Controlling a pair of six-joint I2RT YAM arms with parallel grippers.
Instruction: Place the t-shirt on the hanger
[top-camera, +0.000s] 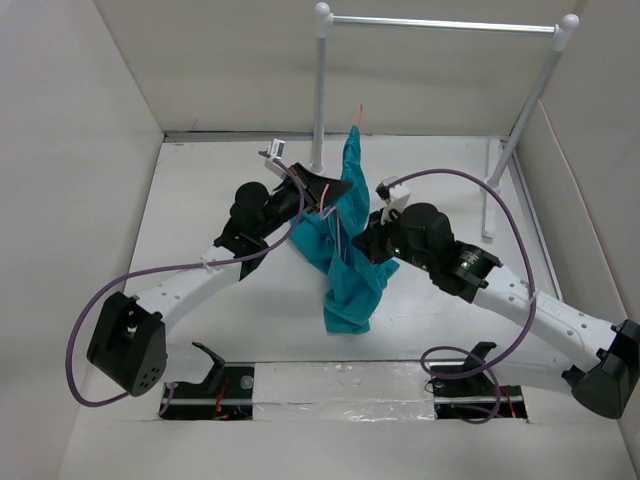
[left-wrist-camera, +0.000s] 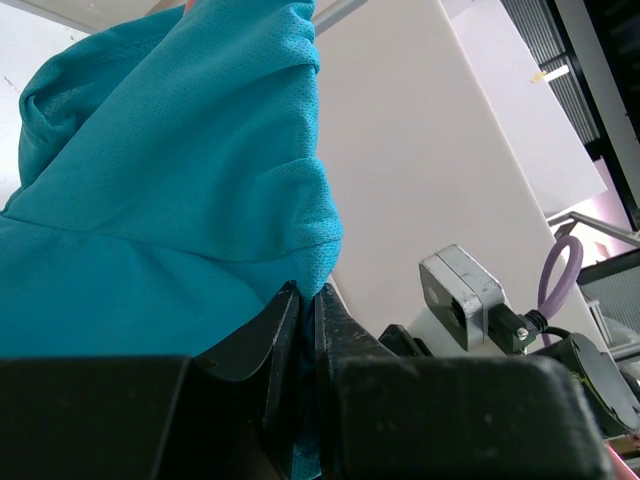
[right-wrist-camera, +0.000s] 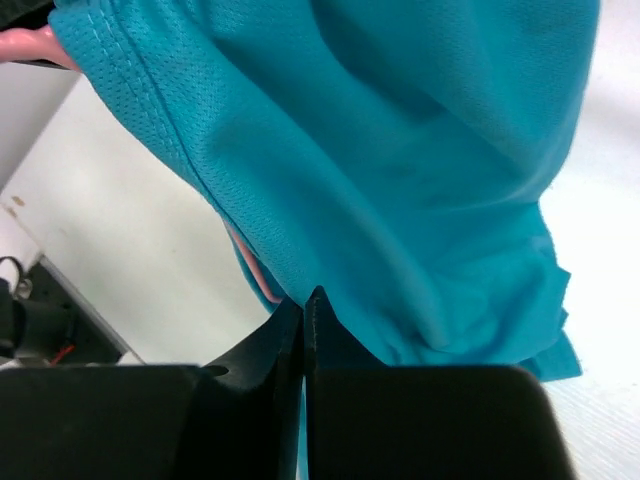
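Observation:
The teal t-shirt (top-camera: 352, 295) hangs bunched between my grippers, its lower part on the white floor. A pink hanger shows as a tip above the cloth in the top view and as a pink piece (right-wrist-camera: 30, 45) in the right wrist view. My left gripper is shut on the t-shirt's fabric. My right gripper is shut at the lower part of the shirt, near a pink strip along its edge; whether cloth is between its fingertips is hard to tell.
A white rail rack (top-camera: 440, 25) stands behind the shirt, with posts left and right. White walls enclose the floor. Free floor (top-camera: 190, 190) lies at the back left.

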